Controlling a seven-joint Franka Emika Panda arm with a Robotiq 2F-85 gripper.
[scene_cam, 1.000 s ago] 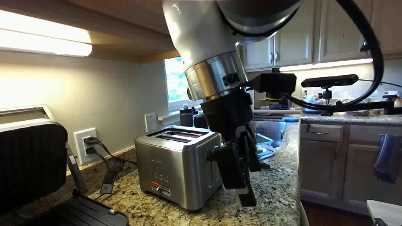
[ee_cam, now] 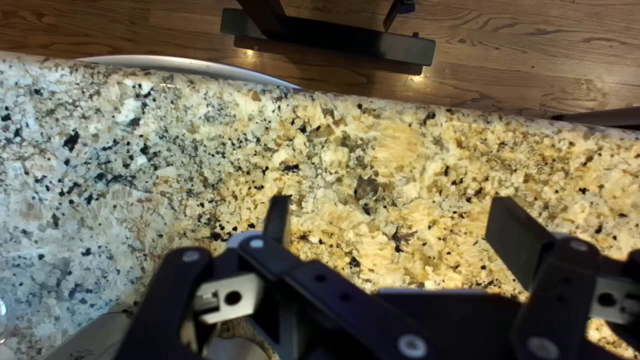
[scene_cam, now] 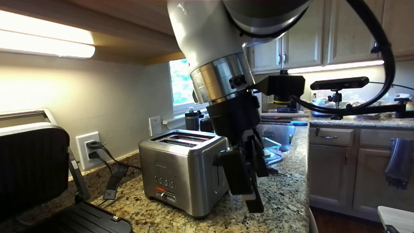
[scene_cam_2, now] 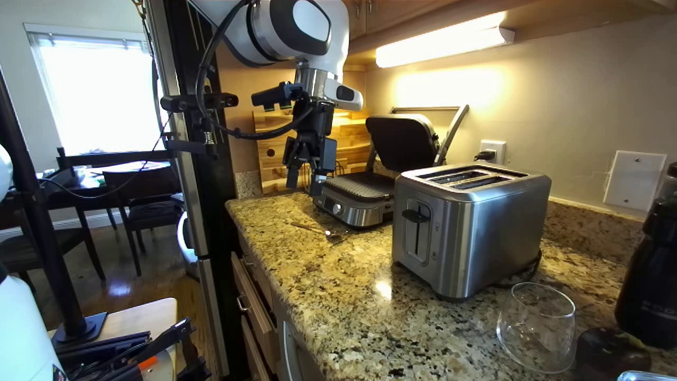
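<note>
My gripper is open above the granite counter, and only bare stone shows between its fingers in the wrist view. Exterior view 1 has the gripper pointing down in front of the steel toaster's lever side. That toaster stands upright with empty-looking slots. From exterior view 2, the gripper hangs near the open grill press, left of the toaster. A thin utensil lies flat on the counter by the grill.
A clear glass and a dark bottle stand near the toaster's far end. Cords run from the wall outlet. The counter's front strip is largely clear, ending at an open drop to the floor.
</note>
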